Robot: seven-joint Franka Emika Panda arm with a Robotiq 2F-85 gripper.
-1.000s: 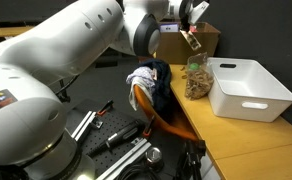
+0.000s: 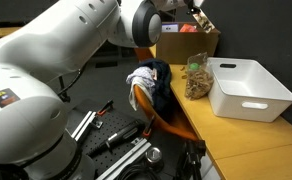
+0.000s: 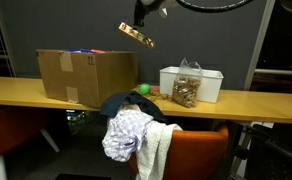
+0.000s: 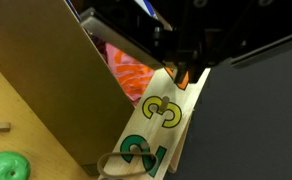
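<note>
A thin wooden board with coloured numbers [image 4: 156, 120] is gripped at one end and hangs tilted in the air. My gripper [image 3: 139, 22] is shut on it. In exterior view 2 the board [image 3: 137, 35] is above and in front of the cardboard box's right side, clear of the table. Exterior view 1 has the board [image 2: 202, 19] near the top edge, in front of the box. The wrist view shows a yellow 3 and a green 2, with the fingertips [image 4: 173, 62] covering the upper end.
The open cardboard box [image 3: 106, 78] has things inside, including a pink patterned item [image 4: 129, 72]. On the table are a bag of brown pieces [image 2: 198, 77], a white bin [image 2: 252, 103] and a green ring [image 4: 6, 166]. Clothes [image 3: 126, 135] drape over an orange chair [image 3: 196, 153].
The board has risen and shifted slightly right in exterior view 1. My gripper has stayed shut on it. The table objects look unmoved.
</note>
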